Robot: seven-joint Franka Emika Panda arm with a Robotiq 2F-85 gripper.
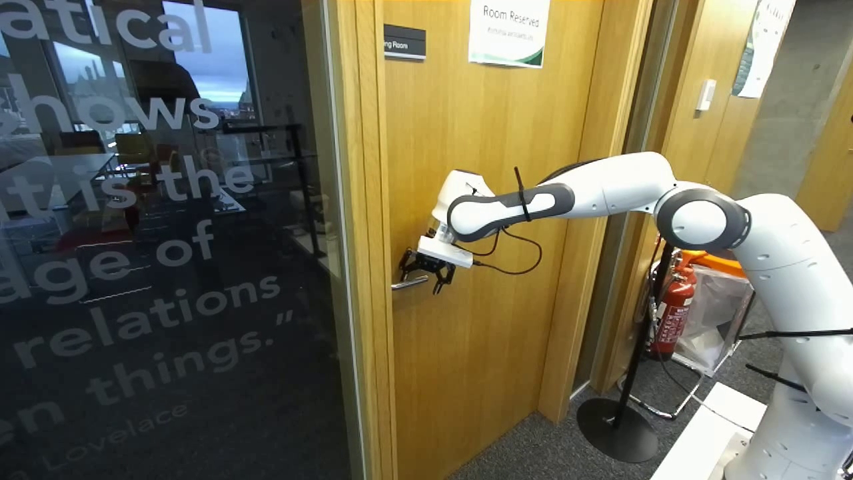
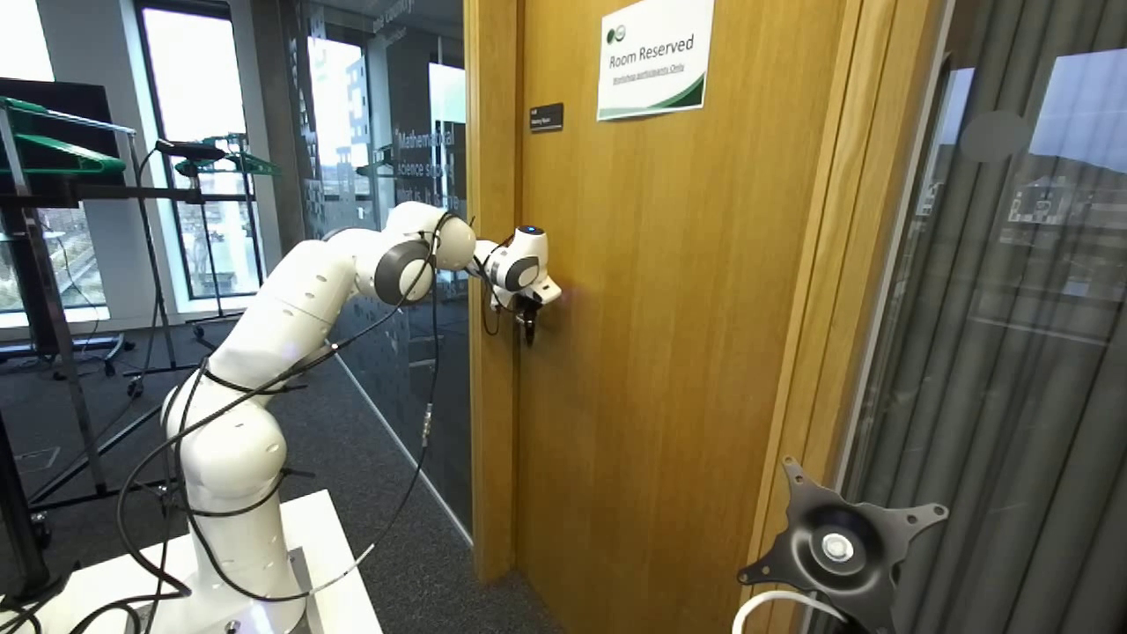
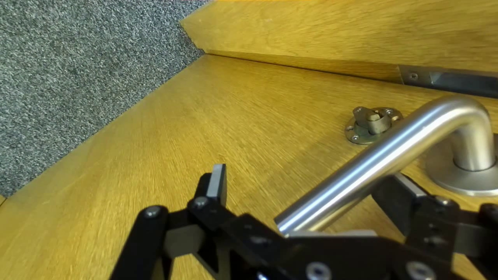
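A metal lever handle (image 3: 373, 161) on the wooden door (image 1: 488, 352) reaches diagonally into the right half of the wrist view. My gripper stands open at it, its two black fingers wide apart. The handle's free end lies between them. The right finger (image 3: 394, 200) is partly hidden by the bar, while the left finger (image 3: 217, 184) is well clear of it. Whether the right one touches the handle, I cannot tell. In exterior view 1 the gripper (image 1: 424, 276) hangs in front of the handle (image 1: 410, 283). The door appears closed.
A lock turn (image 3: 372, 123) sits on the door beside the handle, with the door frame (image 3: 327, 28) beyond. Glass wall (image 1: 184, 320) borders the door on the left. A black stand (image 1: 617, 429) and a red fire extinguisher (image 1: 672, 316) are on the right.
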